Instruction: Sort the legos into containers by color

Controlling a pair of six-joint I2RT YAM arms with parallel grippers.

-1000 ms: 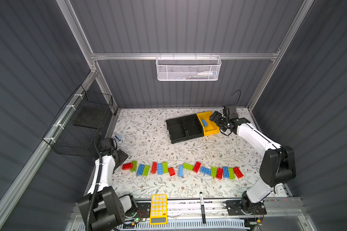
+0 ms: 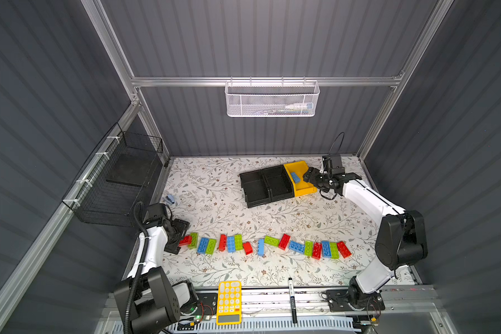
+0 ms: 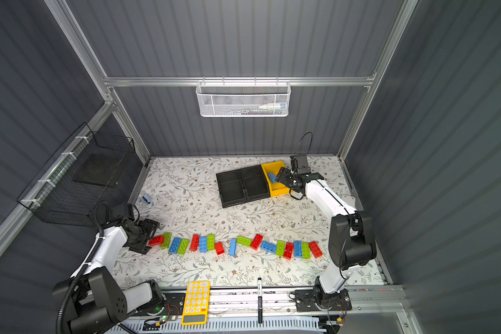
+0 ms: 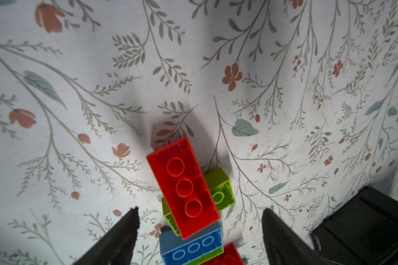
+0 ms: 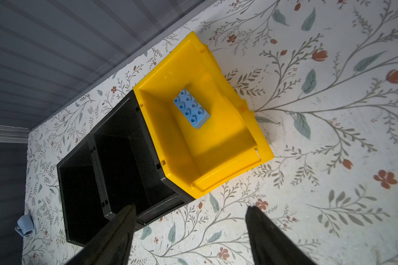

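Observation:
A row of red, green and blue bricks runs along the front of the table. My open left gripper hangs over the left end, where a red brick (image 4: 183, 185) lies by a green brick (image 4: 219, 181) and a blue brick (image 4: 190, 247). The yellow container (image 5: 212, 145) at the back holds one light blue brick (image 5: 191, 108); beside it are two black compartments (image 2: 256, 186), which look empty. My right gripper is open above the containers' right end, nothing between its fingers.
A black wire basket (image 2: 122, 178) hangs on the left wall, a white mesh basket (image 2: 271, 99) on the back wall. A yellow calculator (image 2: 228, 300) and a pen (image 2: 292, 300) lie on the front rail. The middle of the table is clear.
My left gripper has moved down and rightward over the red brick at the row's left end. The right gripper has shifted very slightly.

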